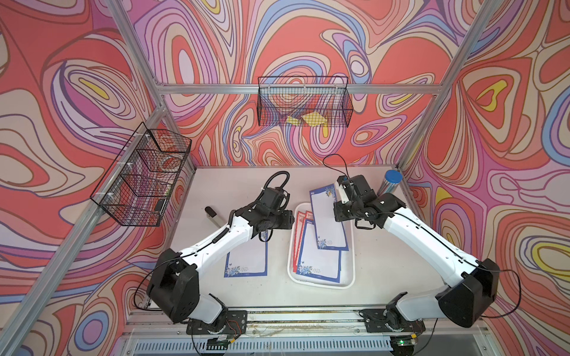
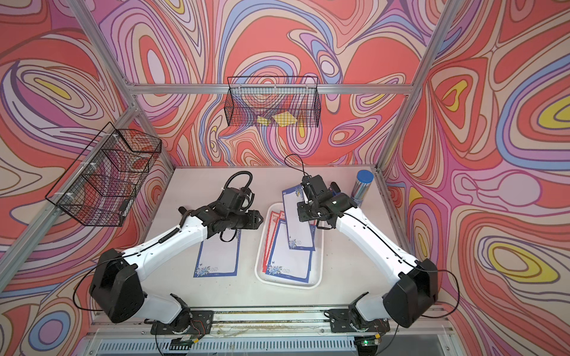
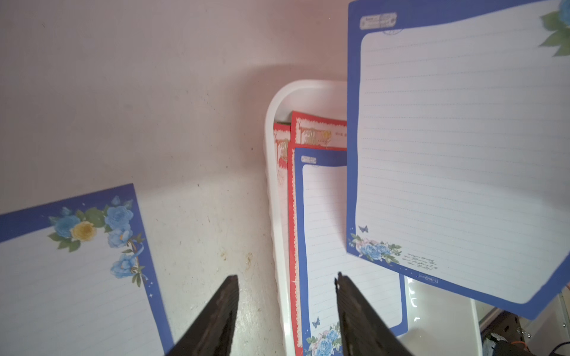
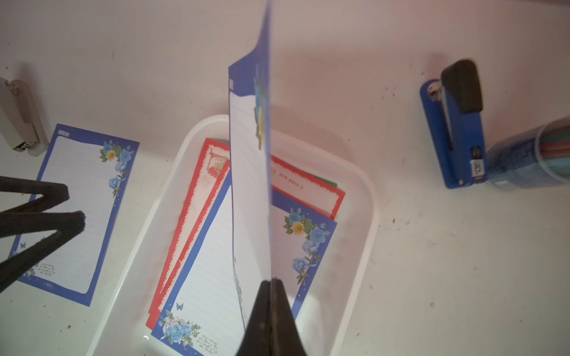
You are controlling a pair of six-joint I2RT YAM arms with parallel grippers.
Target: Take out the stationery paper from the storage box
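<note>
A blue-bordered sheet of stationery paper (image 1: 328,220) hangs above the white storage box (image 1: 291,261), gripped along its right edge by my shut right gripper. In the right wrist view that sheet is nearly edge-on. Inside the box another blue-bordered sheet (image 1: 318,259) lies on top of red-bordered papers (image 3: 318,131). Left of the box, a blue-bordered sheet (image 1: 247,261) rests flat on the table. My left gripper is open and empty, above the table near the box's left wall.
To the right of the box stand a blue stapler (image 4: 454,124) and a clear blue-lidded jar (image 1: 389,181). A second stapler (image 4: 22,115) lies behind the left sheet. Wire baskets (image 1: 305,106) hang at the back and left.
</note>
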